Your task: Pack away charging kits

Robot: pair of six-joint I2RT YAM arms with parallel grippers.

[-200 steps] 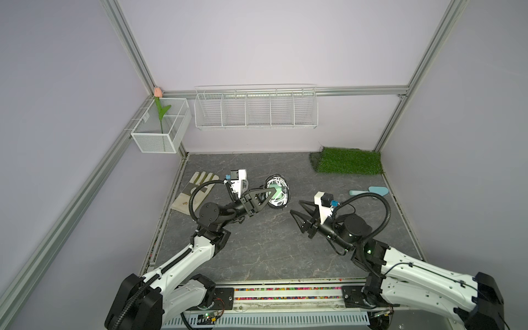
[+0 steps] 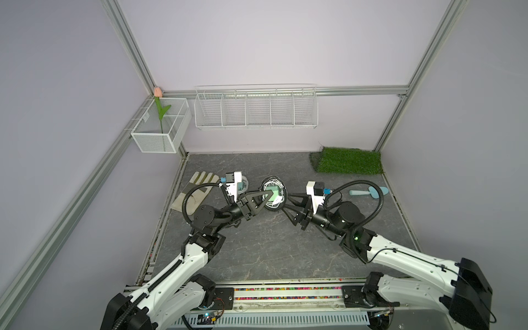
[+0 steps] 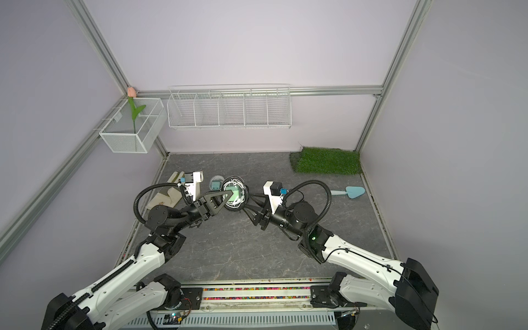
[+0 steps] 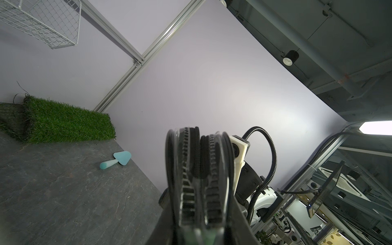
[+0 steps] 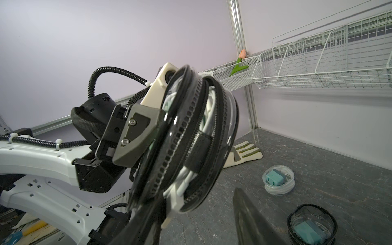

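Observation:
A round clear pouch (image 2: 279, 199) with a black zip rim, holding white cable and something pale green, is held up off the table. My left gripper (image 2: 268, 195) is shut on it from the left. My right gripper (image 2: 287, 201) stands open at the pouch's right side. In the right wrist view, the pouch (image 5: 192, 143) stands edge-on, with its lower edge between the open fingers; whether they touch it is unclear. Two more kits lie on the table: a clear white-rimmed pouch (image 5: 278, 179) and a black-rimmed pouch (image 5: 312, 225), each with a teal charger.
A white wire basket (image 2: 255, 110) with dividers hangs on the back wall; a smaller one (image 2: 159, 142) holding a tulip (image 2: 160, 107) hangs left. A glove (image 2: 192, 198), grass mat (image 2: 349, 160) and blue trowel (image 2: 379, 192) lie on the table. The front middle is clear.
My right gripper has moved left and slightly away from the front, closing the gap to the pouch. My left gripper shifted slightly left with the pouch.

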